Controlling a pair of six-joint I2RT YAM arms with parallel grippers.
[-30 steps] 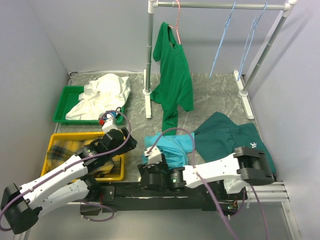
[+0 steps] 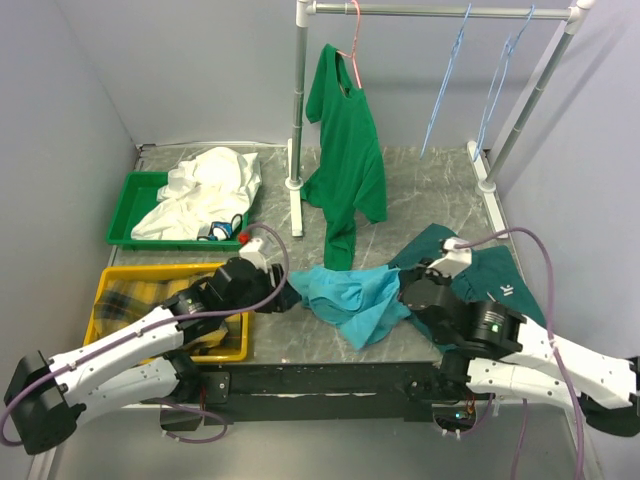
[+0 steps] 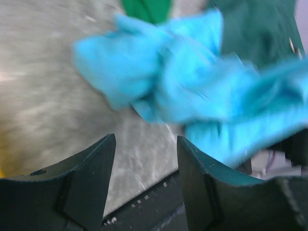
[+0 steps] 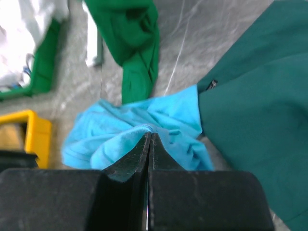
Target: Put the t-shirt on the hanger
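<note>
A bright blue cloth, perhaps a t-shirt (image 2: 350,300), lies crumpled on the grey table, one part pulled up to the right. My right gripper is shut on a fold of this cloth, which meets its fingertips. At the cloth's left side, my left gripper stands part open, with bare table between its fingers and the cloth beyond. A green t-shirt (image 2: 345,140) hangs at the back, with a pink hanger (image 2: 356,50) in its neck. Two thin blue hangers (image 2: 448,75) dangle from the rail, apparently bare.
A dark teal garment (image 2: 495,275) lies flat at the right. On the left stand a green tray (image 2: 118,215) holding white cloth and a yellow tray (image 2: 245,340) holding plaid cloth. The rack's metal post (image 2: 299,110) rises behind.
The right arm has swung right, drawing the blue cloth out toward that side. My left gripper has come right and slightly down, to the cloth's left edge.
</note>
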